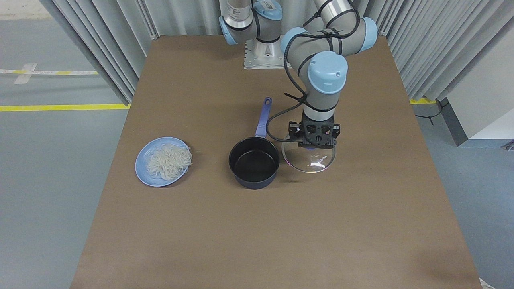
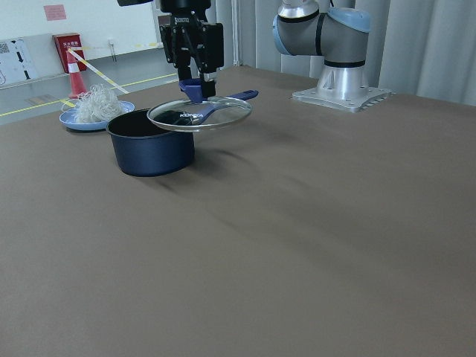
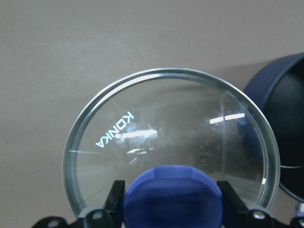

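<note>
My gripper [image 2: 195,68] is shut on the blue knob [image 3: 173,197] of a glass lid [image 3: 164,118], holding it in the air just right of the pot in the front view. The dark blue pot [image 1: 253,163] with a long blue handle [image 1: 264,113] stands uncovered on the brown table [image 1: 217,231], its inside dark. A blue plate [image 1: 144,168] with white noodles [image 1: 168,160] sits to the left of the pot.
The robot's base [image 2: 342,93] stands at the back of the table. The table's front and right side are clear in the front view.
</note>
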